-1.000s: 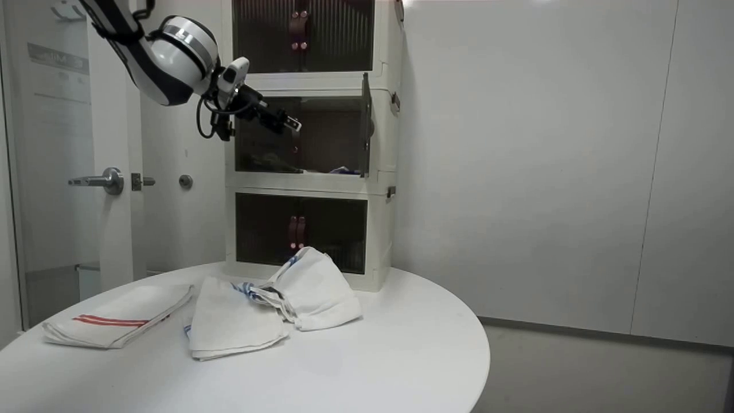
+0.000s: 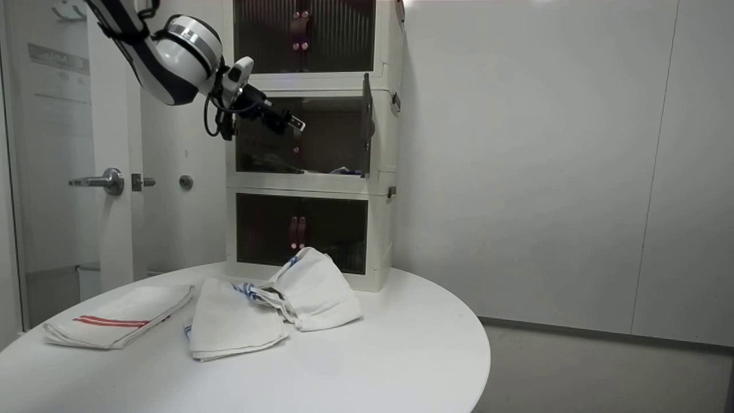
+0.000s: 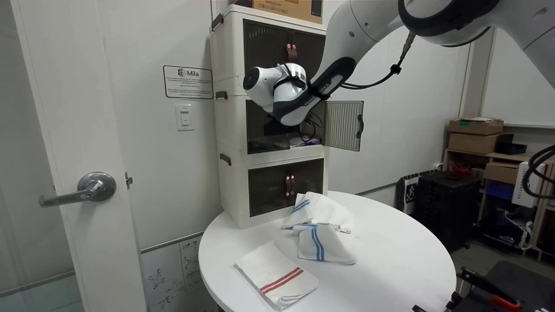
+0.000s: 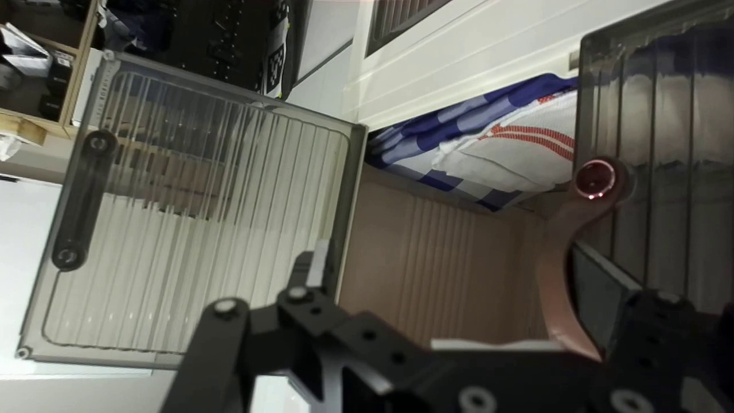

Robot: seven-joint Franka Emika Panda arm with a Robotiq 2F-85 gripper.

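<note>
My gripper stands open in front of the cabinet's middle compartment, its two fingers wide apart. In the wrist view, the left finger (image 4: 317, 265) is near the edge of the swung-out door (image 4: 227, 220). By the brown strap handle (image 4: 555, 275) of the other, shut door (image 4: 664, 144) is the right finger (image 4: 605, 296); whether they touch, I cannot tell. Inside the compartment lie a blue checked cloth (image 4: 457, 127) and a white cloth with red stripes (image 4: 509, 155). From the side, the gripper's tip (image 2: 297, 124) shows before the dark opening.
On the round white table (image 3: 395, 260) lie a red-striped towel (image 3: 278, 275) and two blue-striped towels, one flat (image 3: 335, 247) and one rumpled (image 3: 330, 208). Shut doors front the top compartment (image 2: 268, 34) and the bottom compartment (image 2: 268, 230). The table's right side is bare.
In exterior view 1 the arm and gripper have shifted slightly to the right. The doors and towels look unmoved.
</note>
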